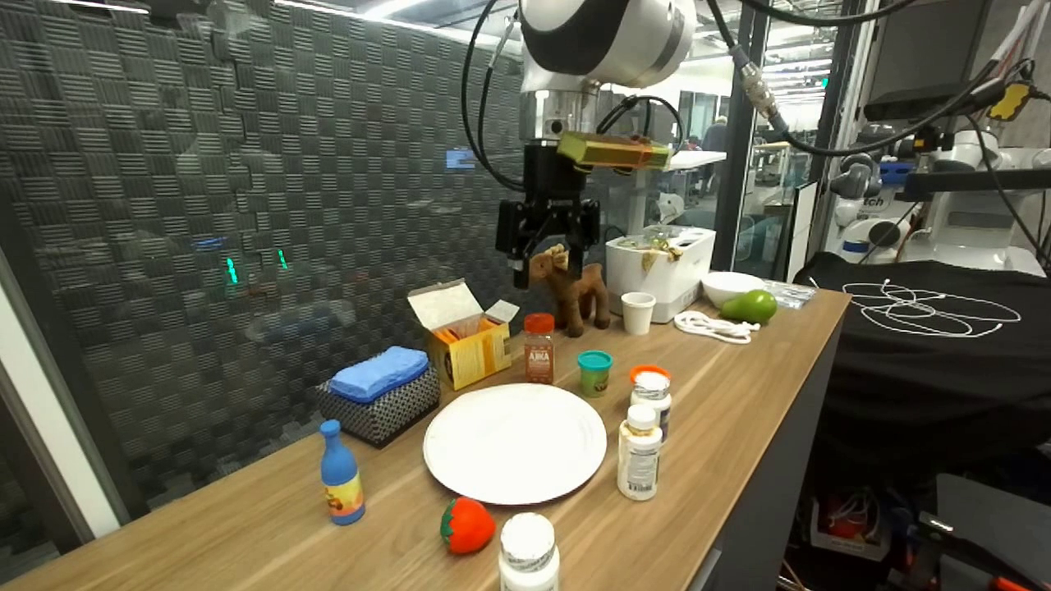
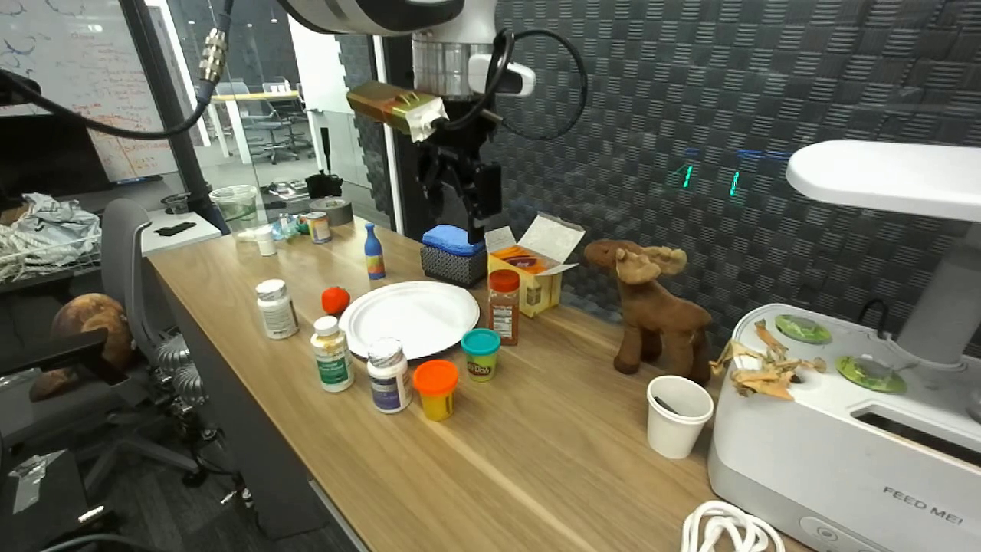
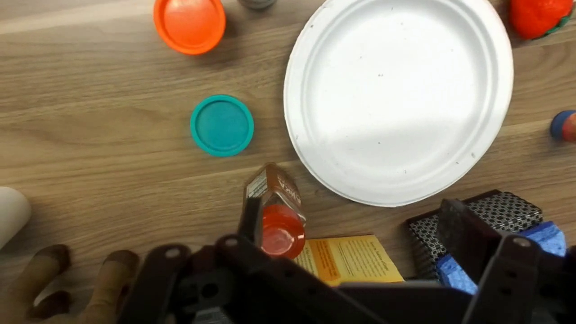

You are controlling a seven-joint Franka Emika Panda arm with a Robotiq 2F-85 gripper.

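My gripper is open and hangs well above the back of the table, with nothing held between its fingers. Seen from the wrist, the spice jar with a red lid appears beside the left finger, and the yellow tea box lies below the gap. Past the right finger is the black-and-white woven box with a blue cloth on top. An empty white plate rests in the middle of the table. A teal-lidded tub stands beside the jar.
Several white-capped bottles, an orange-lidded tub, a toy strawberry and a blue bottle surround the plate. A plush moose, paper cup and white planter stand along one end. Bare wood lies between the tubs and cup.
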